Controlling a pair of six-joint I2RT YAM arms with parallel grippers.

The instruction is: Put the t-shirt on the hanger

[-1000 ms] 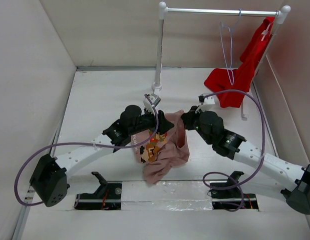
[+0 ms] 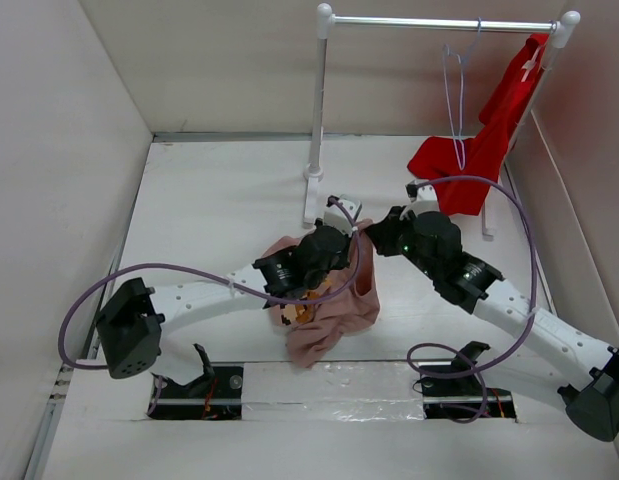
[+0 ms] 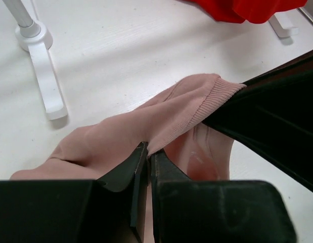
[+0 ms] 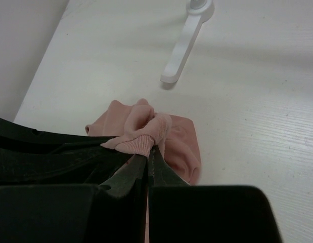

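Observation:
The pink T-shirt lies bunched in the middle, part of it raised between the two grippers. In the left wrist view, my left gripper is shut on the pink fabric, just below a ribbed band. My right gripper is also shut on the shirt's ribbed edge, close beside the left one. In the top view, the left gripper partly covers the shirt's printed front. A thin hanger hangs empty from the rail at the back right.
A red garment hangs over the rack's right end. The rack's white foot stands behind the pink shirt. Bare white floor is clear at the left and back.
My left gripper has moved right and turned toward the raised shirt fabric beside the right gripper. The right gripper has shifted slightly right.

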